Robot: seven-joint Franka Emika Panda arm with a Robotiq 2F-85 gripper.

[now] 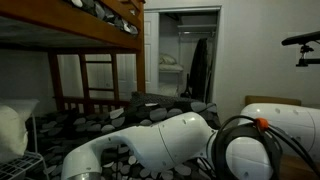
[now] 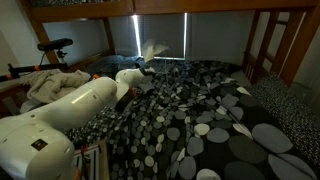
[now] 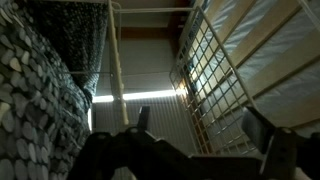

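In the wrist view my gripper has its two dark fingers well apart. Nothing shows clasped between them. A wire rack or basket (image 3: 212, 80) spans the view beyond the fingers, and I cannot tell whether they touch it. The bed's dark spread with grey dots (image 3: 30, 120) lies to the left in that view. Exterior view 1 has a white wire rack (image 1: 22, 165) at the lower left, with a white bulky thing, perhaps a pillow or bag (image 1: 12, 130), above it. The gripper is out of that view and hard to make out in exterior view 2.
The dotted bed (image 2: 200, 130) fills much of exterior view 2. An upper bunk (image 1: 70, 25) overhangs it, with a wooden ladder (image 1: 85, 75) behind. At the back stands an open closet (image 1: 190, 60). Pale cloth (image 2: 55, 85) lies at the left.
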